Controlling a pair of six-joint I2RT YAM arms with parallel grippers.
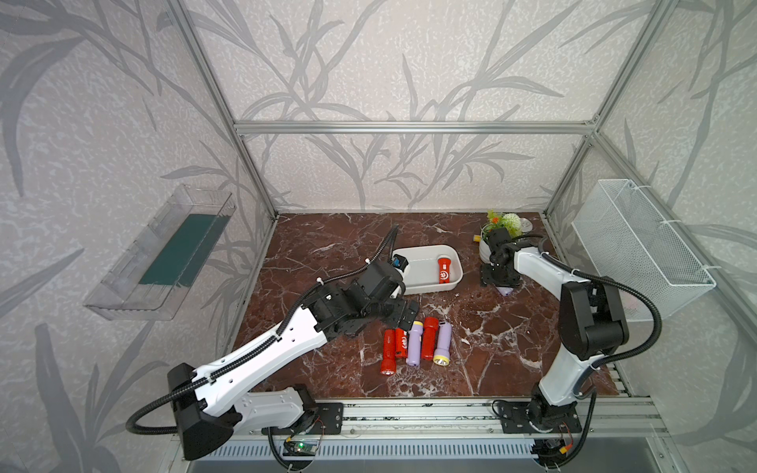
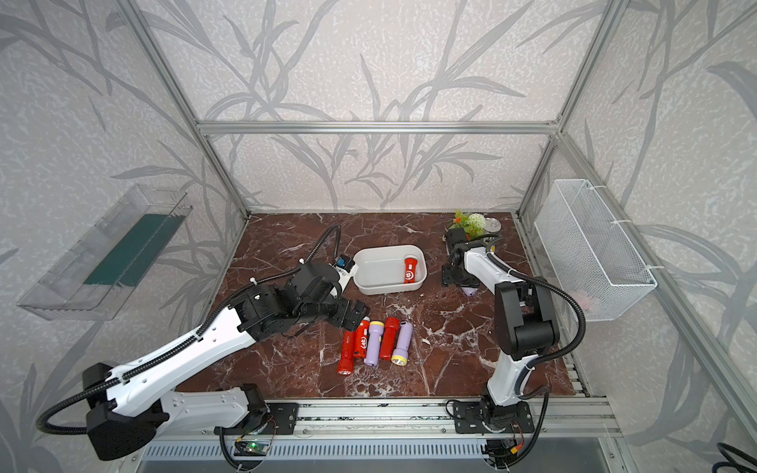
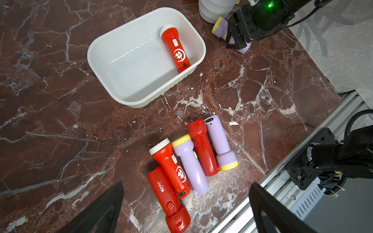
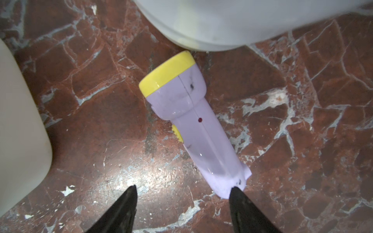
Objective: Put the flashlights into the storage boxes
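Observation:
A loose purple flashlight with a yellow rim lies on the marble table, outside the white box and to its right. My right gripper is open above the table near its tail end, with nothing held; in the left wrist view the gripper partly covers that flashlight. A red flashlight rests inside the box against its right wall. In front of the box lies a side-by-side row of red flashlights and purple flashlights. My left gripper hangs open and empty above that row.
A white flowerpot stands close to the loose flashlight's yellow head. The clear bin on the left wall and the white mesh basket on the right wall flank the table. Its left part is bare.

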